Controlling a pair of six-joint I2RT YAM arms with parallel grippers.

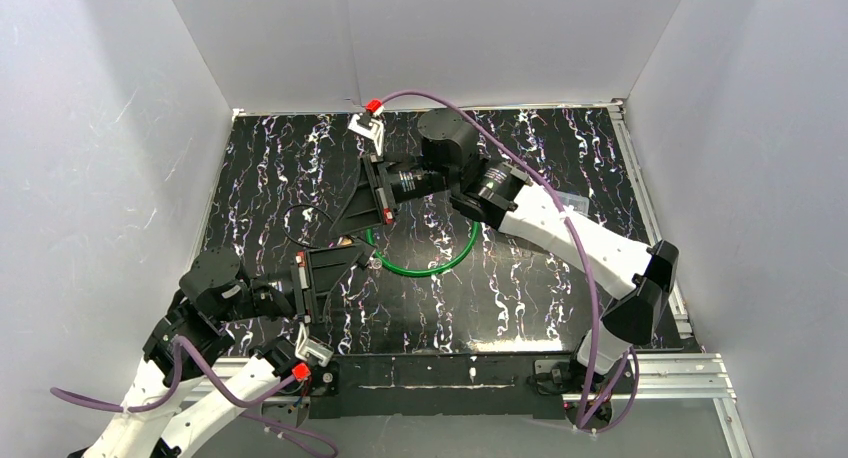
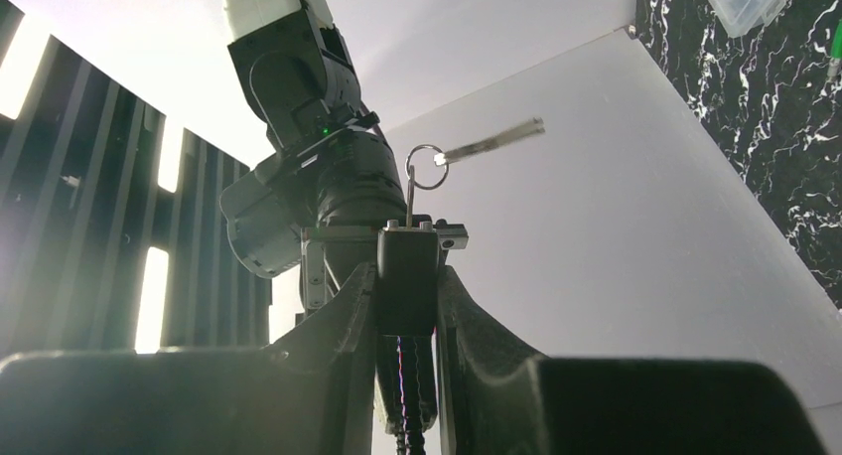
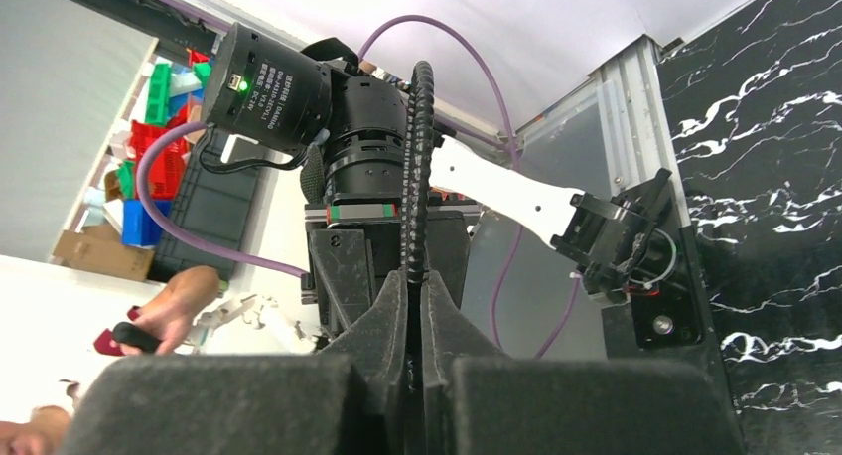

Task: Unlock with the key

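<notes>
My left gripper [image 1: 362,256] is shut on a small black lock body [image 2: 407,281], which stands between its fingers in the left wrist view. A thin metal key [image 2: 410,197] rises edge-on from the top of that body; how deep it sits cannot be told. It carries a ring [image 2: 444,177] with a second, blurred key [image 2: 501,140] hanging off it. Just above and behind, in the top view, my right gripper [image 1: 340,230] is shut on a black braided cable [image 3: 419,167]. The cable's loop [image 1: 288,221] shows beyond the fingertips. Where it meets the lock is hidden.
A green hoop [image 1: 430,273] lies on the black marbled table [image 1: 480,308], right of the left fingertips. Partly under the right arm is a clear plastic box [image 1: 572,202]. The far left of the table is clear.
</notes>
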